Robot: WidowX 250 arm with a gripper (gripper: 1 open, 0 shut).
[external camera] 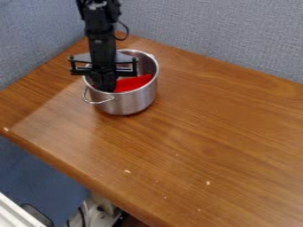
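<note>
A steel pot (pixel 133 103) with a wire handle stands on the wooden table near its left side. Red material (pixel 133 83) lies inside it. My black gripper (pixel 104 87) is lowered into the left part of the pot, its fingertips hidden among the contents and behind the rim. Whether anything is between the fingers cannot be seen; the gripper is shut.
The wooden table (pixel 213 151) is clear to the right and in front of the pot. Grey padded walls rise along the back and left edges. Below the front-left edge are the floor and some cables.
</note>
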